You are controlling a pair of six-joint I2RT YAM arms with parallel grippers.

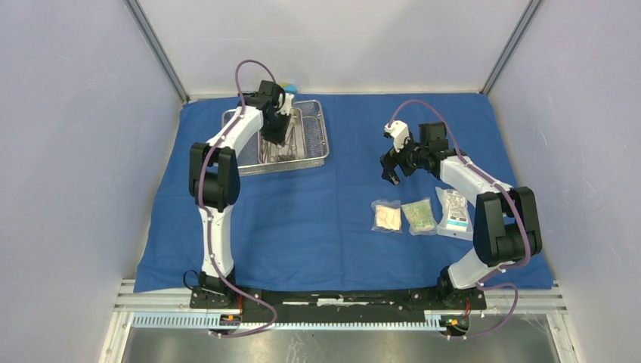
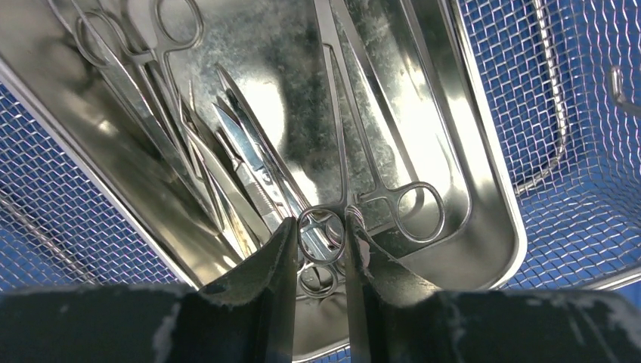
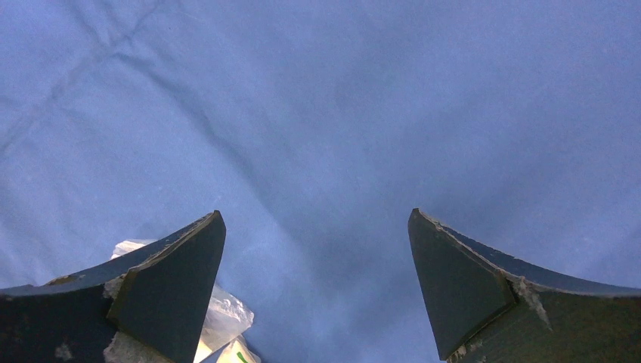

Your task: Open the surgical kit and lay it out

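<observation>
The metal instrument tray sits inside a wire mesh basket at the back left. My left gripper points down over it, its fingers partly open with a visible gap. In that gap shows one finger ring of a long scissor-like instrument; whether the fingers touch it I cannot tell. Several more instruments lie to the left, among them tweezers and ring-handled tools. Over bare cloth at the right, my right gripper stands wide open, with nothing between its fingers.
Two clear packets, one cream and one green, lie front right beside a white package. Blue cloth is clear across the middle. A small blue item shows behind the basket.
</observation>
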